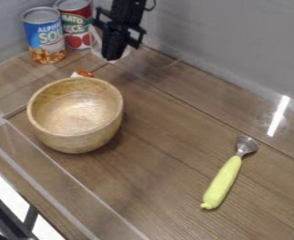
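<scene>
My dark gripper (116, 42) hangs at the back of the counter, just right of the tall cans, low over the wood by the wall. Its fingers look close together; a pale, translucent shape shows at its left side, too unclear to name. A wooden bowl (75, 127) sits at the front left, with a small orange-and-white item (82, 74) behind it.
An Alpine soup can (46, 37) and a red-labelled can (76, 21) stand in the back left corner. A yellow-handled utensil (222, 176) lies at the right. The middle of the counter is clear; walls border the back.
</scene>
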